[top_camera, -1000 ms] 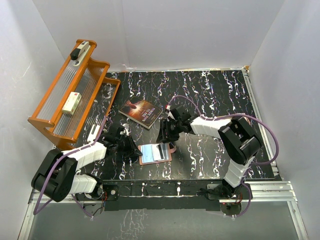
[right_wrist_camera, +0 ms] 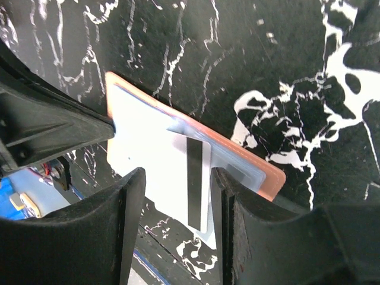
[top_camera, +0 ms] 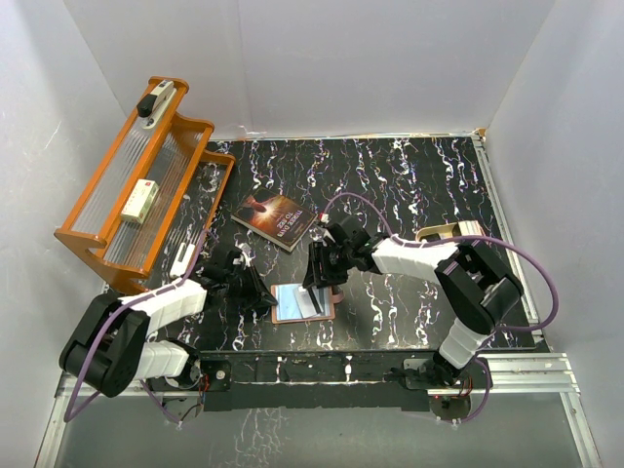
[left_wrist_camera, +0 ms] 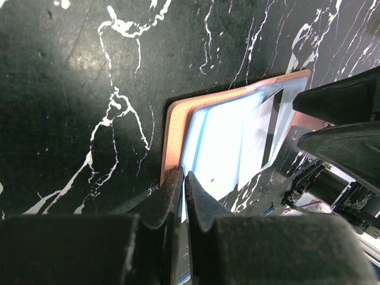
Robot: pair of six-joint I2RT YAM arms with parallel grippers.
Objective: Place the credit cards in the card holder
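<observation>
The card holder (top_camera: 283, 317), tan-edged with pale blue sleeves, lies flat near the table's front. On its right half rests a white card (right_wrist_camera: 166, 160) with a black stripe, slanted across the sleeve; whether any part is tucked in cannot be told. Just over this card, my right gripper stands open, its fingertips on either side of the card's upper part. At the holder's left edge, my left gripper is shut with its tips against the sleeve's border (left_wrist_camera: 193, 142); nothing shows clearly between them.
A book (top_camera: 275, 216) lies behind the holder. To the left stands a wooden shelf (top_camera: 185, 185) bearing a small box (top_camera: 139, 201) and a stapler (top_camera: 156, 102). A yellowish object (top_camera: 437, 233) sits at right, partly under my right arm. The back right of the table is clear.
The right gripper has shifted slightly forward and left over the holder, and the card's black stripe has turned from nearly upright to slanted. My left gripper stays put.
</observation>
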